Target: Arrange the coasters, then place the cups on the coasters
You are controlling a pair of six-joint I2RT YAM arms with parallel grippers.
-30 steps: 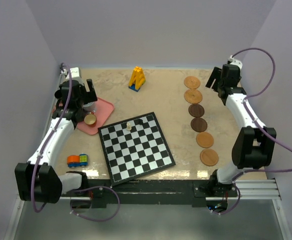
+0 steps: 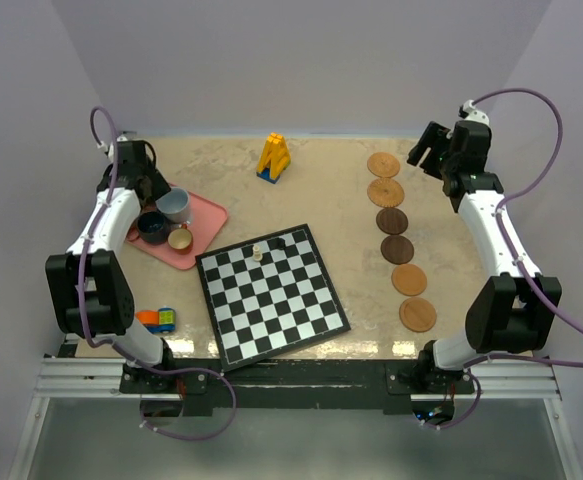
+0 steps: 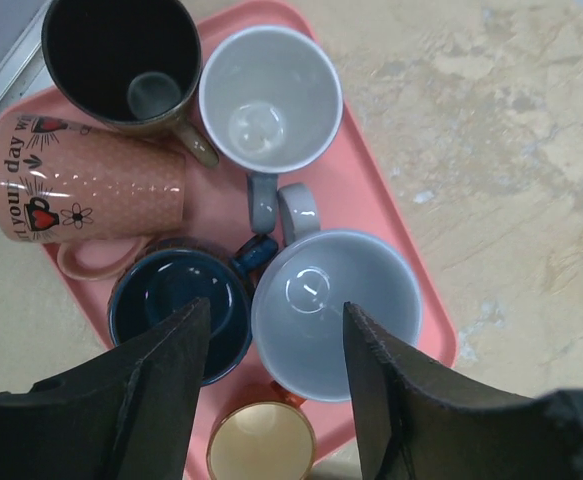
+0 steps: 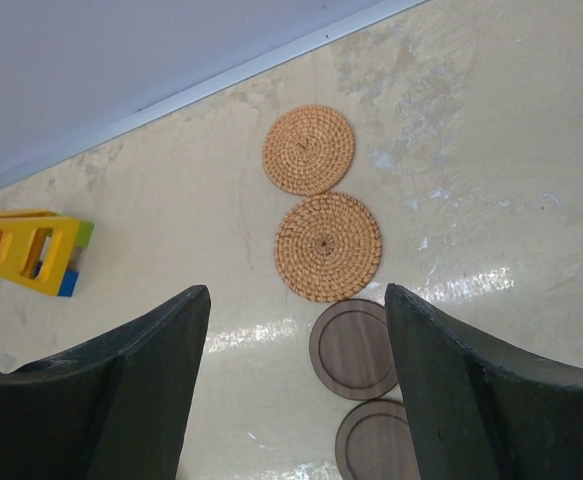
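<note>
Several cups crowd a pink tray (image 2: 211,221) at the left. In the left wrist view these are a light grey-blue cup (image 3: 333,300), a paler cup (image 3: 269,100), a dark blue cup (image 3: 176,300), a black-lined cup (image 3: 121,50), a pink patterned mug (image 3: 86,185) on its side, and a cream-lined cup (image 3: 261,445). My left gripper hangs above them, part open and empty. Woven coasters (image 4: 328,247) and dark coasters (image 4: 354,350) form a column at the right. Beside their far end my right gripper is open, nothing between its fingers.
A chessboard (image 2: 271,295) with small pieces lies at centre front. At the back stands a yellow toy (image 2: 273,155) on a blue base. Toy blocks (image 2: 155,320) sit by the left arm. Table between chessboard and coasters is clear.
My left gripper has moved left and back over the tray, uncovering the grey-blue and dark blue cups. My right arm has shifted slightly. The cups and coasters look unmoved.
</note>
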